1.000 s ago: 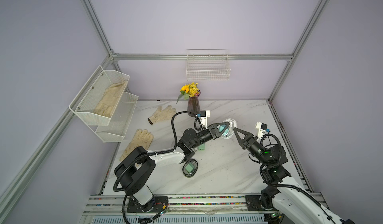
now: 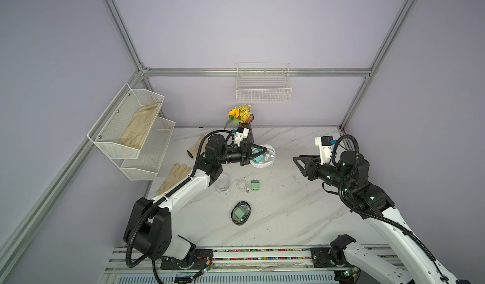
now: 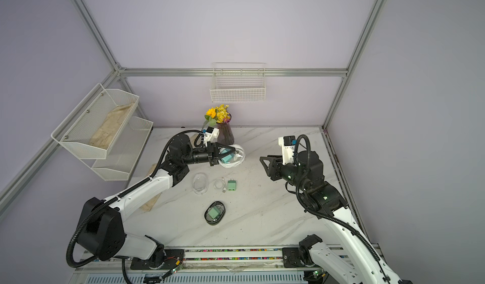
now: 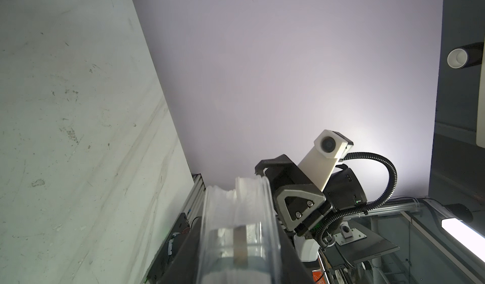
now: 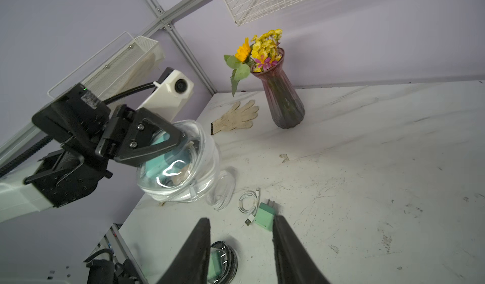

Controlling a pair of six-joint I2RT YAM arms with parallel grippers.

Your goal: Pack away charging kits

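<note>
A round clear case (image 5: 197,157) with a teal charger and white cable inside is off the table, my left gripper (image 2: 263,152) shut on its edge. In the left wrist view the clear case (image 4: 240,233) fills the space between the fingers, seen edge-on. My right gripper hangs to the right of it, its fingers apart with nothing between. On the table lie a green charger (image 2: 255,185), a coiled white cable (image 2: 242,184), a clear round lid or case part (image 2: 222,183) and a black-rimmed case (image 2: 241,212) holding a green charger.
A vase of flowers (image 5: 284,97) stands at the back, close behind my left gripper. White wire baskets hang at the left (image 2: 131,132) and on the back wall (image 2: 263,89). Gloves (image 2: 174,176) lie at the left. The table's right half is clear.
My left gripper has moved left and back with the clear case, away from the right gripper. The right gripper has risen and shifted slightly. The small charger and cable are now uncovered.
</note>
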